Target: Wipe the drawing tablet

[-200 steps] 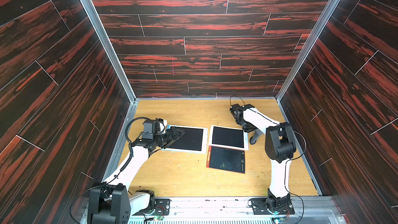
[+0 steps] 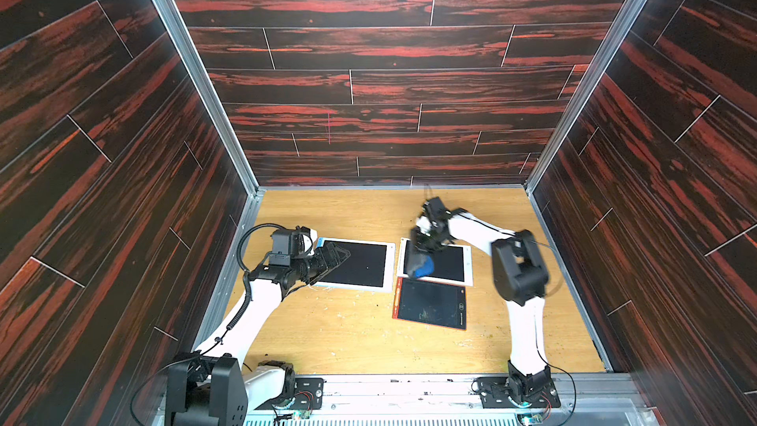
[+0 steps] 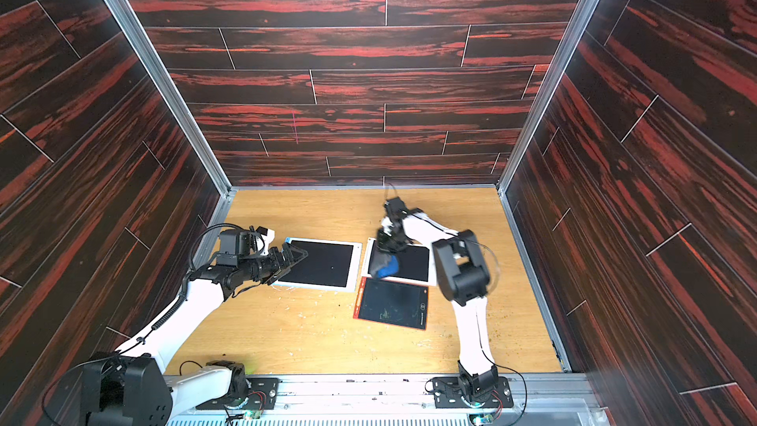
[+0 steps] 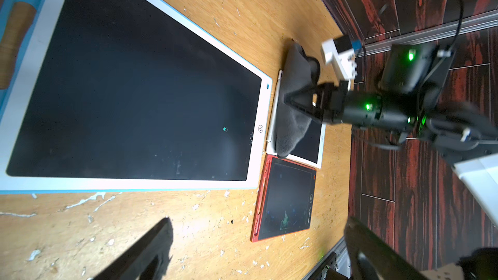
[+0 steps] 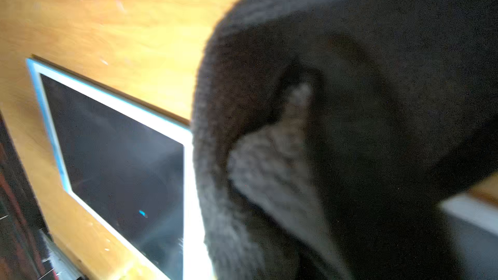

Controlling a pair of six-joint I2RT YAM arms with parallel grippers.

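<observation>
A soft grey-and-blue wiping cloth (image 2: 423,267) lies over the left part of the right-hand white tablet (image 2: 453,260). My right gripper is shut on its grey side (image 4: 290,124), and motion blurs the arm in both top views. Fuzzy grey fabric (image 5: 223,217) fills much of the right wrist view and covers the fingertips. A larger white tablet with blue edges (image 4: 140,83) lies to the left, its screen dark. My left gripper (image 2: 332,262) hangs open over that tablet's left part, with nothing between its fingers.
A red-framed tablet (image 2: 432,303) lies just in front of the right white one; a faint green mark (image 4: 284,221) shows on its screen. Bare wooden table (image 2: 339,339) stretches across the front. Dark walls close in the sides and back.
My right gripper has carried the cloth from the right white tablet's right side leftward across its screen to the left part. The left arm has stayed still.
</observation>
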